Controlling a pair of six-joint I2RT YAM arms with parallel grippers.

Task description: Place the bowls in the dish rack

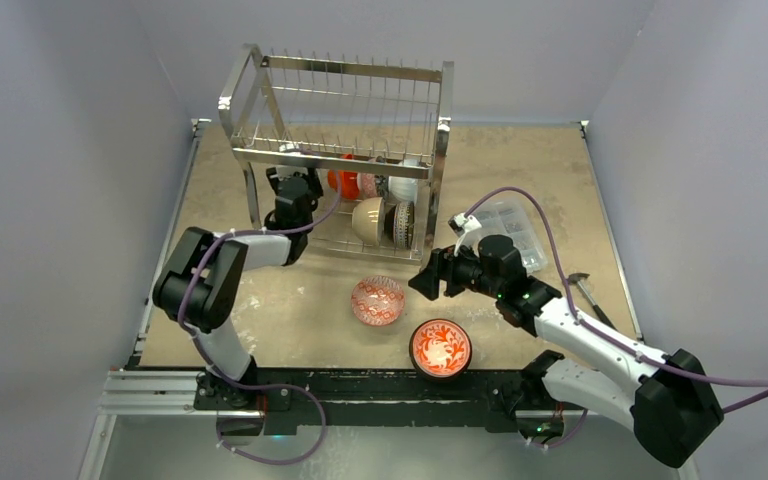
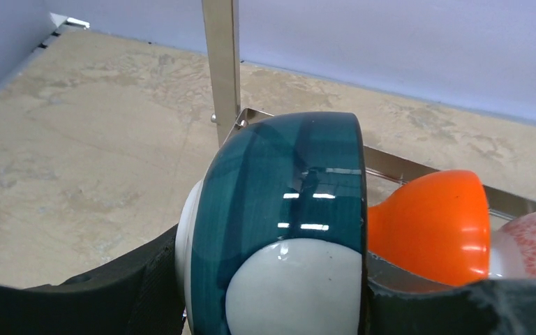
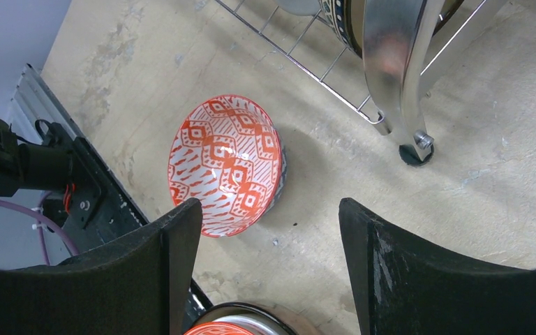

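Low in the dish rack (image 1: pixel 290 157), at its left end, my left gripper (image 1: pixel 293 178) has a teal bowl with a white patch between its fingers. In the left wrist view this teal bowl (image 2: pixel 286 181) stands on its side between the fingers, close to an orange bowl (image 2: pixel 433 223). My right gripper (image 1: pixel 427 284) hangs open and empty in front of the rack's right end. A red-and-white patterned bowl (image 1: pixel 377 300) sits on the table, left of that gripper. Nearer the front edge is a black-rimmed bowl with an orange floral inside (image 1: pixel 441 348).
On the rack's lower level, a beige bowl (image 1: pixel 368 221), a dark patterned bowl (image 1: pixel 404 225) and a white bowl (image 1: pixel 403 187) stand toward the right. The upper level is empty. Behind the right arm lie a clear tray (image 1: pixel 515 228) and a ladle (image 1: pixel 590 300).
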